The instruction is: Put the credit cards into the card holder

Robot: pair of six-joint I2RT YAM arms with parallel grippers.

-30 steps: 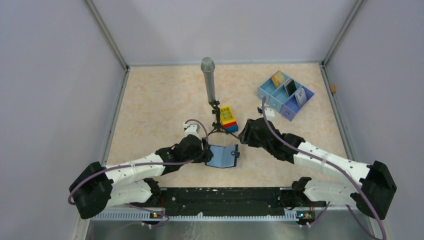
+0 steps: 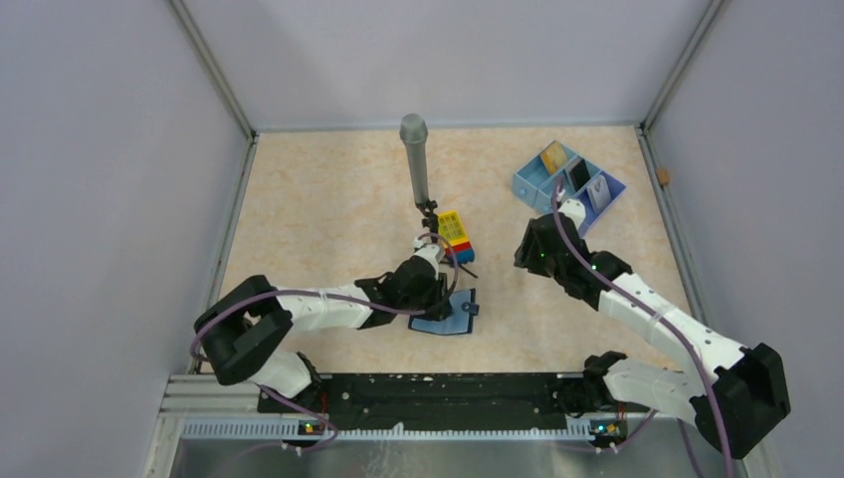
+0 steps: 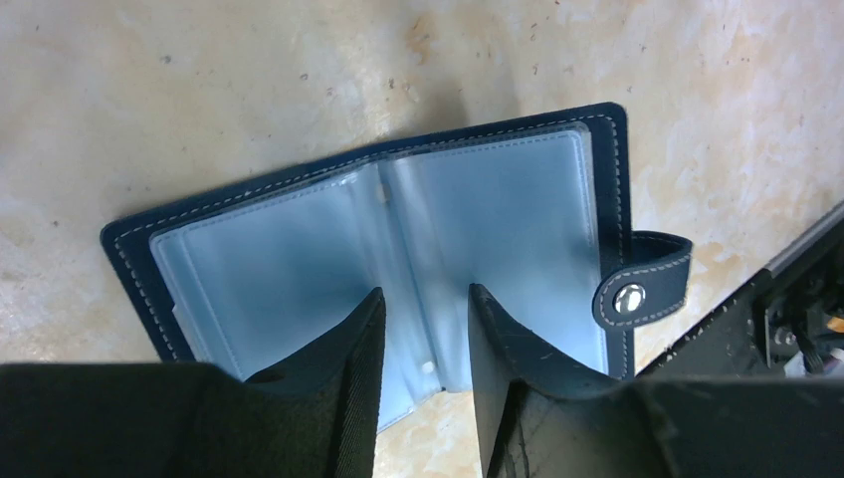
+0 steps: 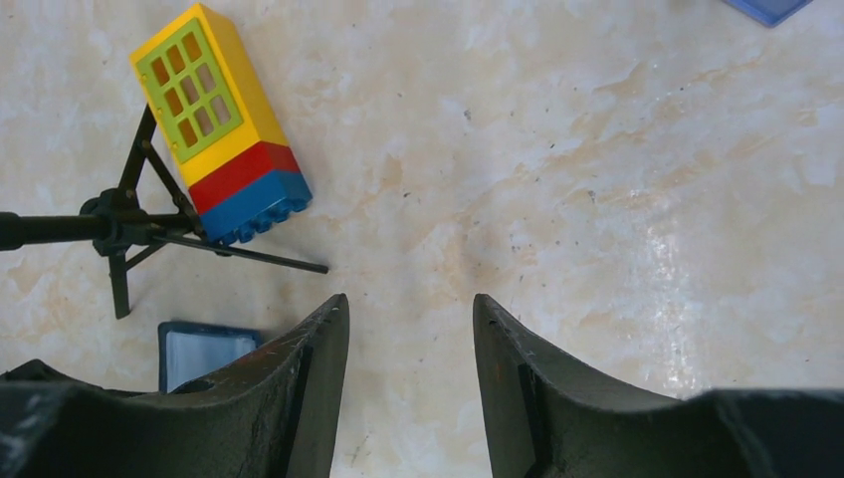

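The card holder [image 3: 498, 229] lies spread open on the table, dark blue with clear pale-blue pockets and a snap strap [image 3: 647, 284] on its right side. Above its middle fold my left gripper is part open, with nothing between its fingers. Right of the holder and in front of the card box, my right gripper is also apart at the tips and empty. In the top view a yellowish card [image 2: 553, 157], a black card [image 2: 578, 175] and a whitish card [image 2: 598, 193] stand in separate compartments of a blue box.
That blue box [image 2: 525, 189] sits at the back right. Behind the holder stand a yellow, red and blue block stack [image 2: 454, 229] and a tall grey microphone [image 2: 415, 159] on a black tripod with spread legs [image 4: 269, 259]. The table's left side is clear.
The left arm has moved right, bringing its gripper over the holder. My right gripper has drawn away to the right and back, off the holder's right edge.
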